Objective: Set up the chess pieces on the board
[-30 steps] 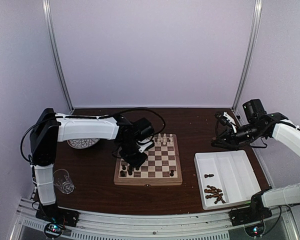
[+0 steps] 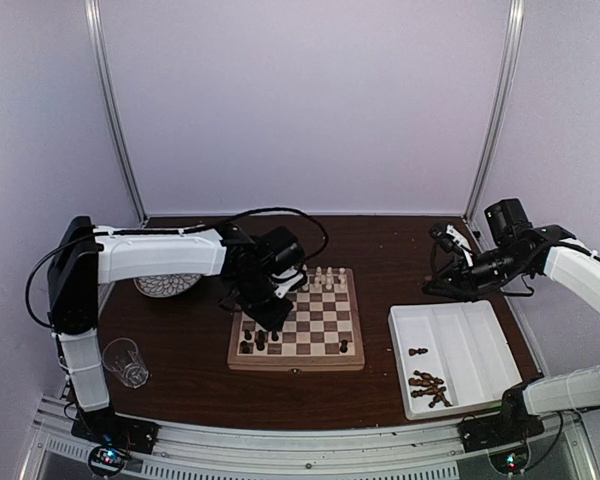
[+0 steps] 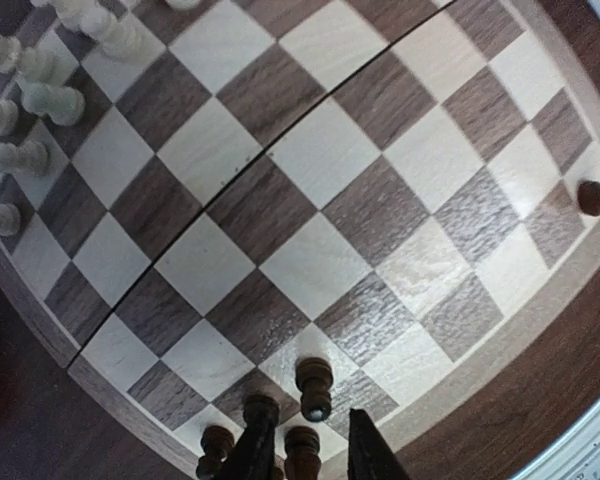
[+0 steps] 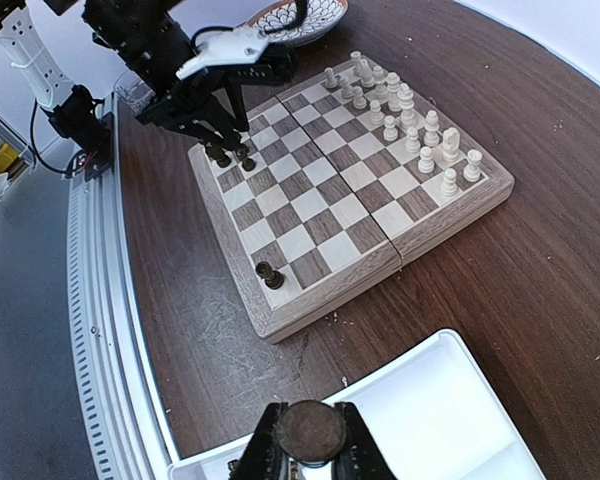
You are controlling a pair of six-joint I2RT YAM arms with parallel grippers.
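Note:
The wooden chessboard (image 2: 310, 335) carries rows of white pieces (image 4: 410, 115) along its far side. A few dark pieces stand clustered at its near left corner, one of them (image 3: 314, 388) just ahead of my left gripper. That gripper is low over the corner, its fingers apart, with another dark piece (image 3: 302, 452) showing in the gap; no grip on it shows. Alone at the near right corner is a further dark piece (image 4: 269, 275). Above the white tray (image 2: 402, 370), my right gripper is shut on a round-topped dark piece (image 4: 311, 430).
Several brown pieces (image 2: 429, 388) lie loose in the tray's left part; its other part looks empty. A clear glass (image 2: 127, 364) rests at the table's left, and a patterned bowl (image 2: 167, 285) sits behind the left arm. Bare table separates board and tray.
The left arm has shifted slightly to the left and its gripper has turned a little over the board corner. The right arm and the pieces in the tray look unmoved.

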